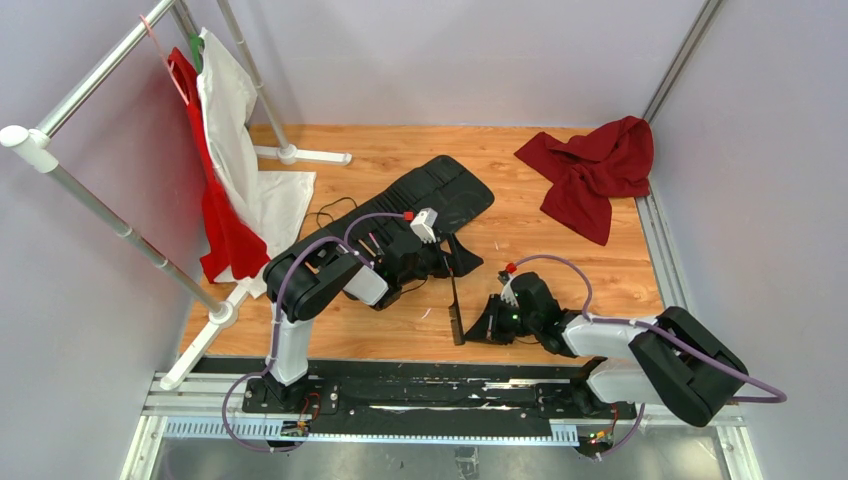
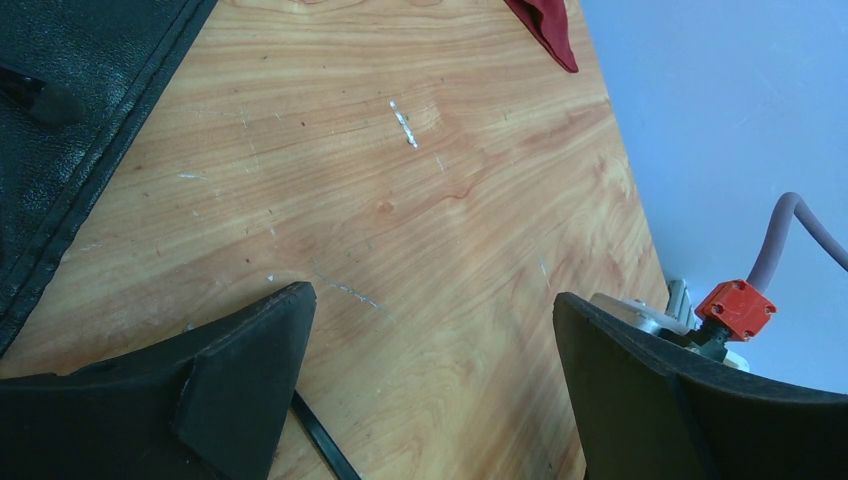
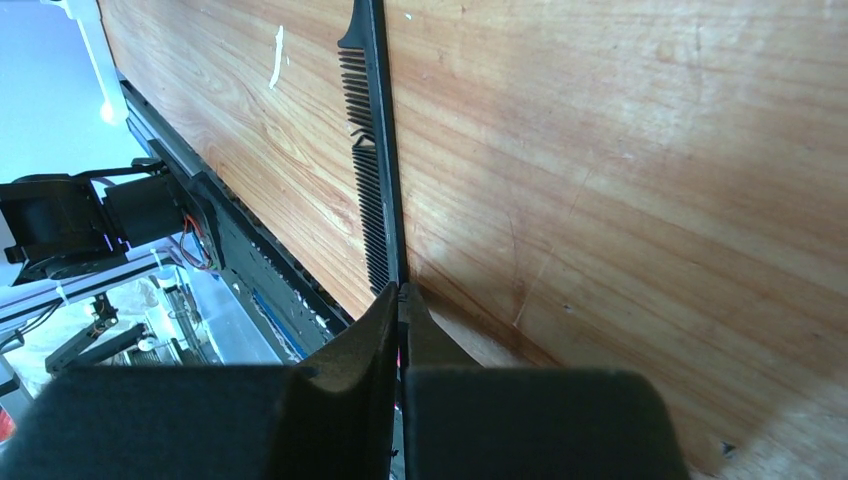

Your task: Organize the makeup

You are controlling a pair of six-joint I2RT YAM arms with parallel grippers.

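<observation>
A black comb [image 3: 392,150] with a thin tail lies on the wooden table, its tail pointing toward my left gripper [image 1: 462,257] in the top view. My right gripper is shut, low over the table, its fingertips right at the comb's toothed end; nothing clearly shows between them. In the left wrist view my left gripper stands wide open above the comb's tail [image 2: 325,437], which passes by the left finger. The black makeup roll [image 1: 445,190] lies unrolled behind the left arm, partly hidden by it. A dark brush tip [image 2: 50,103] rests on it.
A dark red cloth [image 1: 605,170] lies crumpled at the back right. On the left stands a white rack [image 1: 100,75] with a red garment [image 1: 222,220] and a white one [image 1: 228,130] hanging. Bare table lies between roll and red cloth.
</observation>
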